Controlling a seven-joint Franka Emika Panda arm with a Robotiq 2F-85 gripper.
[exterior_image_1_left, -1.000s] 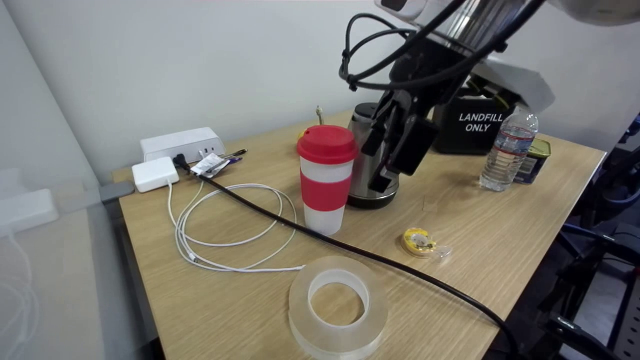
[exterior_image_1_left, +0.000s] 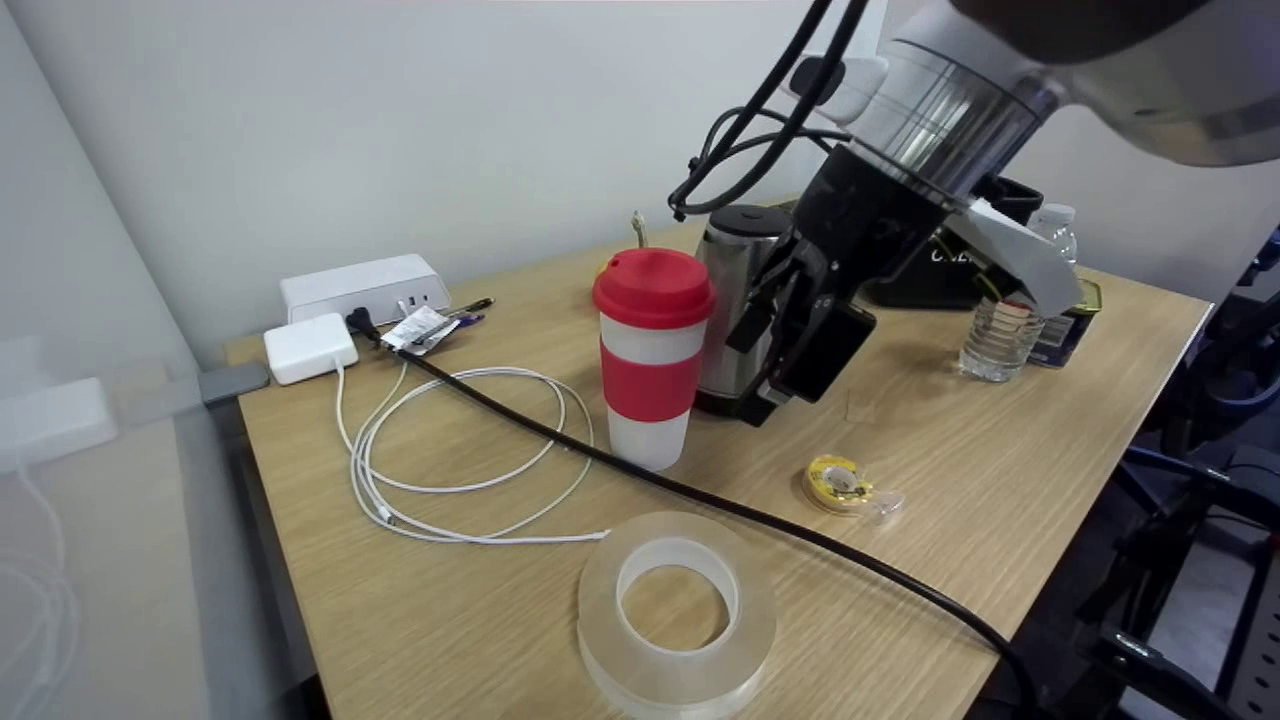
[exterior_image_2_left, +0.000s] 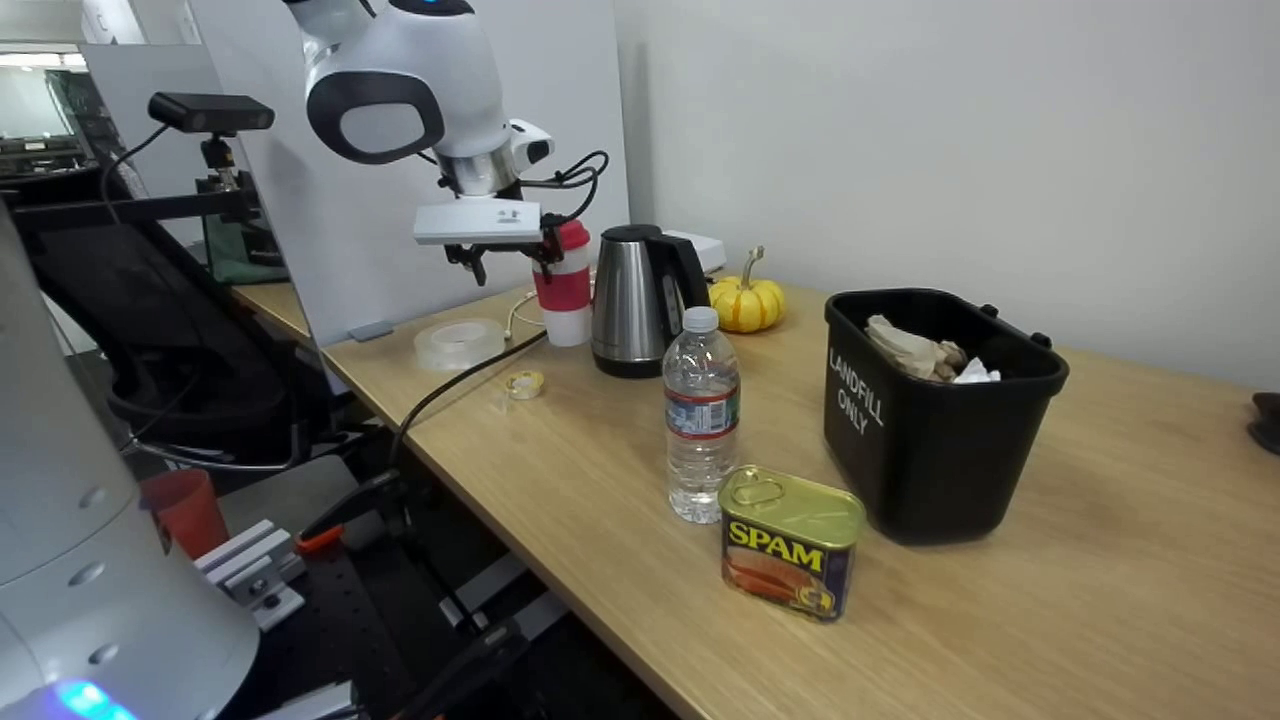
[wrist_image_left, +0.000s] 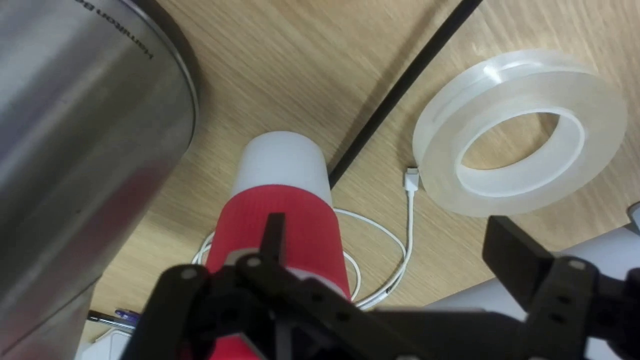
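My gripper (exterior_image_1_left: 755, 366) is open and hangs in the air just right of the red-and-white travel cup (exterior_image_1_left: 654, 372), in front of the steel kettle (exterior_image_1_left: 727, 276). Its fingers (wrist_image_left: 510, 258) are spread wide in the wrist view, with the cup's right side, table and white cable visible between them. There the cup (wrist_image_left: 279, 222) lies partly behind the left finger, its upper part hidden by the gripper. Whether that finger touches it, I cannot tell. The cup stands upright, touching or very near the black cord (exterior_image_1_left: 828, 542).
A large clear tape roll (exterior_image_1_left: 744, 600) lies at the front, a small yellow tape (exterior_image_1_left: 836, 480) right of the cord. Coiled white cable (exterior_image_1_left: 480, 487) is on the left. Water bottle (exterior_image_2_left: 702, 420), Spam can (exterior_image_2_left: 789, 540), black bin (exterior_image_2_left: 936, 444) and pumpkin (exterior_image_2_left: 746, 305) stand further off.
The gripper has come down toward the table beside the cup, its fingers still spread. The cup, kettle and tape rolls have not moved.
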